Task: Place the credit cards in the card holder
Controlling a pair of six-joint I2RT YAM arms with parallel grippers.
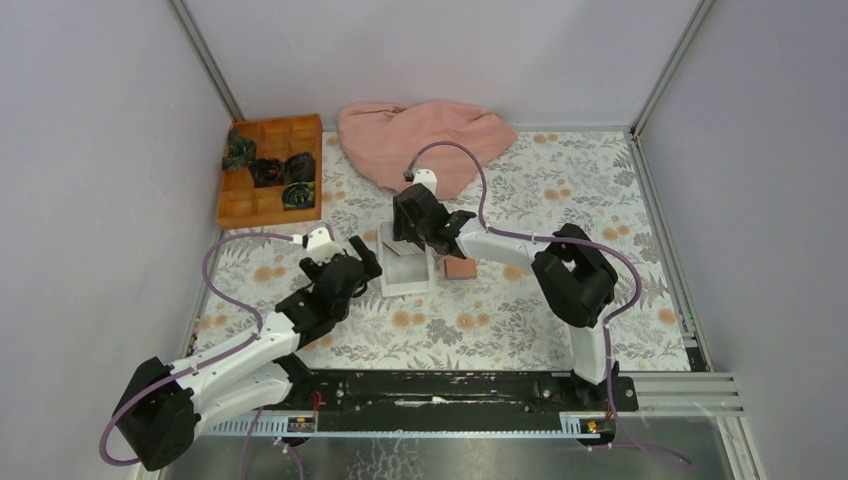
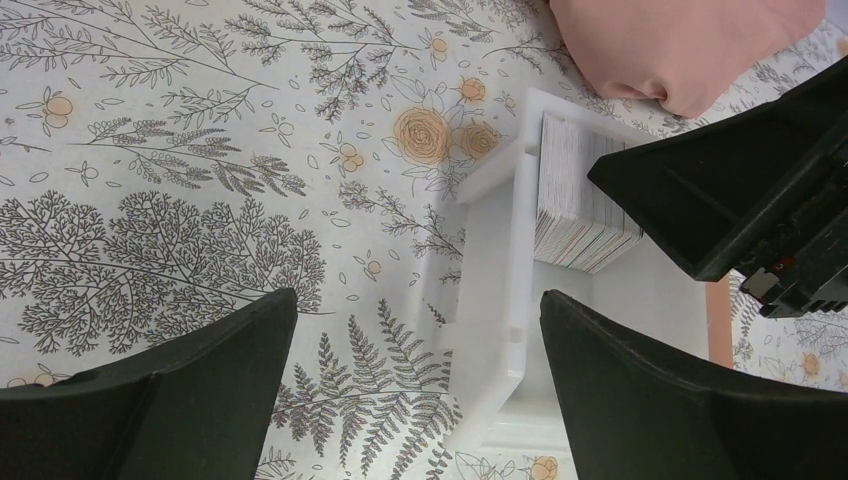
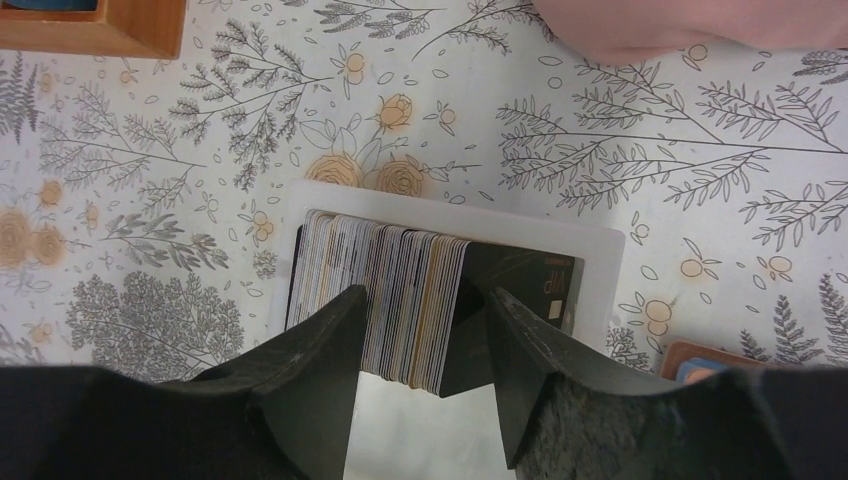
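Observation:
A row of many thin cards [image 3: 400,300] leans in the far end of a white tray [image 3: 420,430], and a black card [image 3: 510,290] faces up at its right end. Over them, my right gripper is part open, one fingertip on either side of the row's right part; no card is clearly gripped. A small tan case [image 1: 460,268], seemingly the card holder, lies just right of the tray; in the right wrist view a blue patch shows on it. My left gripper is open and empty, at the tray's left side.
Behind the tray lies a crumpled pink cloth [image 1: 430,140]. An orange-brown compartment box [image 1: 236,207] with dark coiled items stands at the back left. The patterned table [image 1: 560,200] is clear at the right and in front.

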